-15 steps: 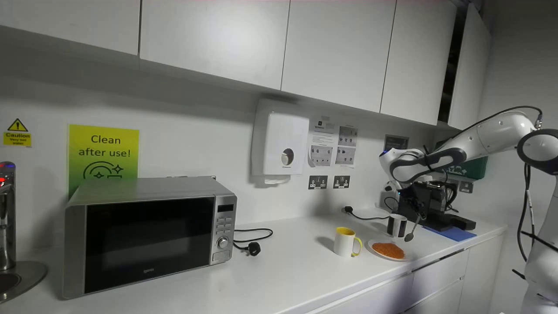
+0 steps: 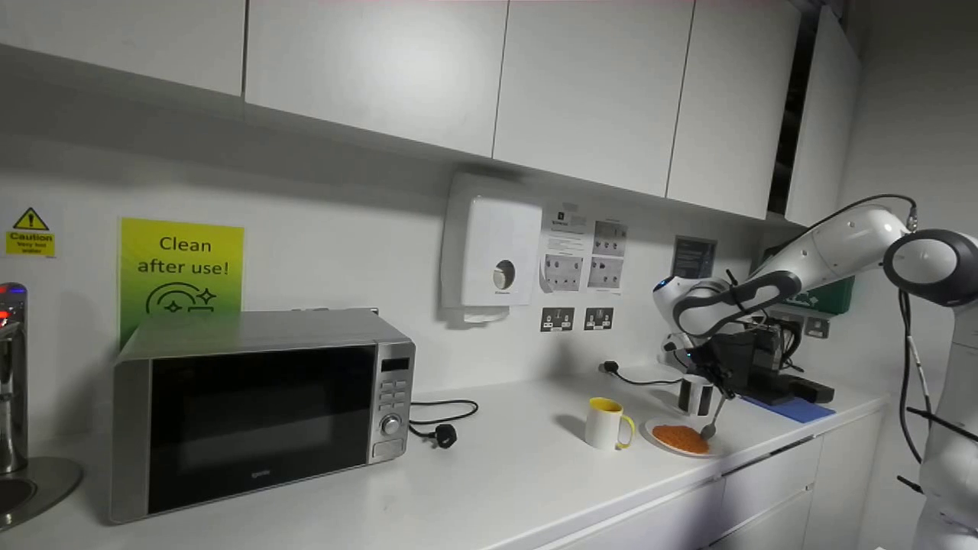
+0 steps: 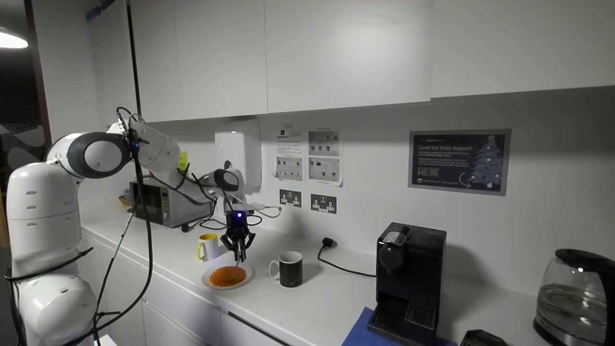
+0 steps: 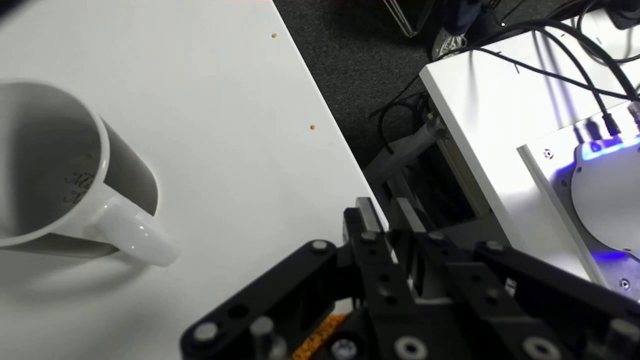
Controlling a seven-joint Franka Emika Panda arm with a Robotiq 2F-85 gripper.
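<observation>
My gripper [image 2: 720, 380] is shut on the handle of a metal spoon [image 2: 710, 428], which slants down so that its bowl meets the right side of the orange grains [image 2: 678, 438]. These grains lie heaped on a white plate [image 2: 650, 431]. In the second exterior view the gripper [image 3: 239, 253] hangs over the plate's rear edge, and the spoon is barely visible. The wrist view has the gripper's fingertips [image 4: 370, 215] close together, with a strip of grains [image 4: 324, 336] below; the spoon cannot be made out there.
A black-and-white mug [image 3: 291, 269] stands close to the plate, its handle towards it. On the other side is a white mug with yellow inside [image 2: 602, 427]. A coffee machine [image 3: 410, 271], glass kettle [image 3: 576, 300] and microwave [image 2: 261, 422] stand farther off. Stray grains [image 4: 312, 127] dot the counter.
The arm has moved left and down in the first exterior view. The spoon's bowl, before held above the plate's right edge, is now down at the grains.
</observation>
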